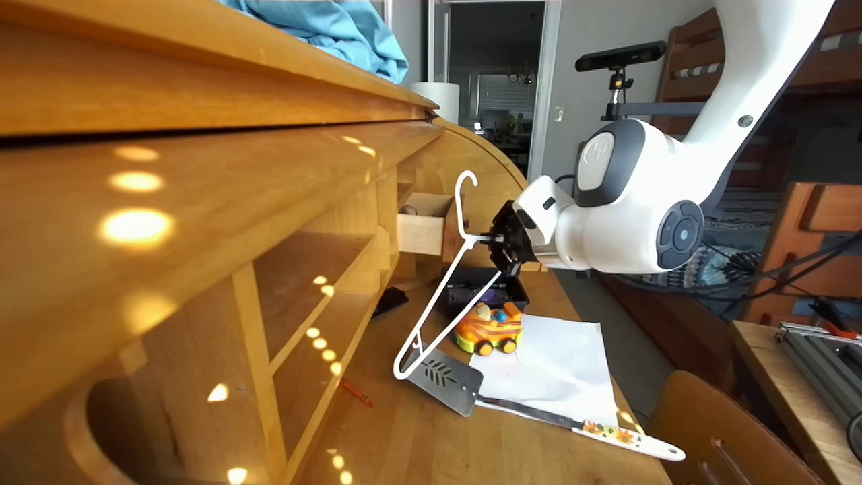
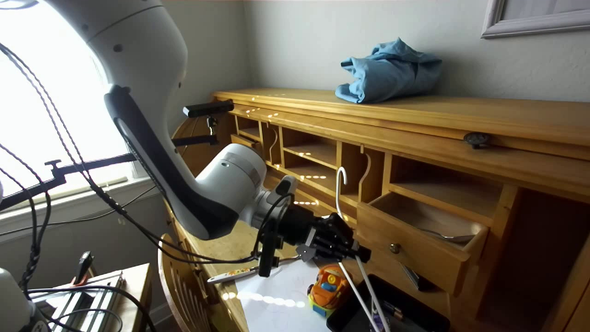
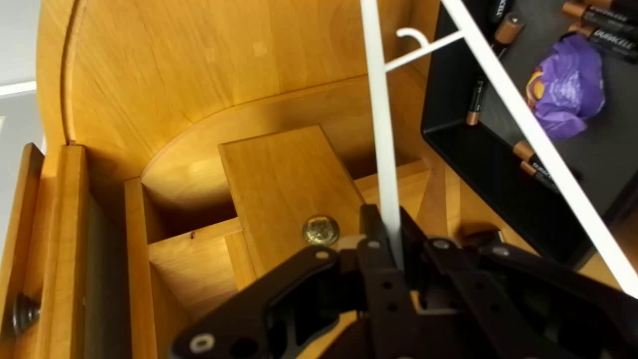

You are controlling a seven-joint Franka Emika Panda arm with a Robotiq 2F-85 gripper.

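A white plastic hanger (image 1: pixel 428 315) is held in my gripper (image 1: pixel 491 238), its hook pointing up and its triangular body slanting down over the desk. In the second exterior view the hanger (image 2: pixel 339 191) rises past my gripper (image 2: pixel 362 253), with its lower arms reaching down over the black tray. From the wrist, one white bar of the hanger (image 3: pixel 383 119) runs down between the closed black fingers. An open wooden drawer (image 3: pixel 287 191) with a round knob lies beyond the fingertips. In the first exterior view the hanger's lower corner overlaps the spatula blade; contact cannot be judged.
A black tray (image 3: pixel 496 179) holds batteries and a purple wrapper (image 3: pixel 568 87). An orange toy car (image 1: pixel 489 329), a metal spatula (image 1: pixel 444 380) and white paper (image 1: pixel 557 364) lie on the desk. Blue cloth (image 2: pixel 390 72) rests on top of the cabinet. The desk's near part is mostly bare.
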